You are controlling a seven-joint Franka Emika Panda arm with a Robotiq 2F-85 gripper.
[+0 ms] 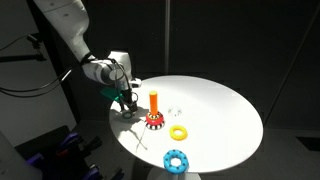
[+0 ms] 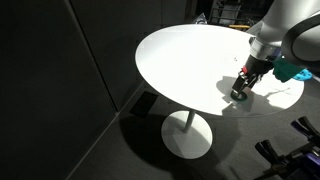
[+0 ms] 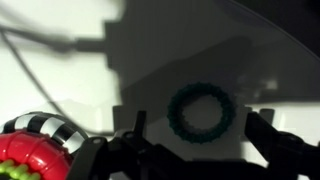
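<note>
A dark green, bumpy ring point(image 3: 176, 112) lies flat on the white table, in the shadow of the arm. My gripper is open above it, one finger to each side of the ring in the wrist view, nothing held. Exterior view 1 shows the gripper point(image 1: 129, 101) just over the ring point(image 1: 127, 114), near the table's left edge. To the right stands a stacking toy: an orange post point(image 1: 154, 102) on a red base with a black-and-white band point(image 1: 155, 121). In exterior view 2 the ring point(image 2: 238, 96) is partly visible under the gripper.
A yellow ring point(image 1: 178, 132) and a blue ring point(image 1: 176, 161) lie toward the table's near side. A small pale object point(image 1: 175, 111) is behind the yellow ring. The right part of the round table point(image 1: 225, 115) is bare.
</note>
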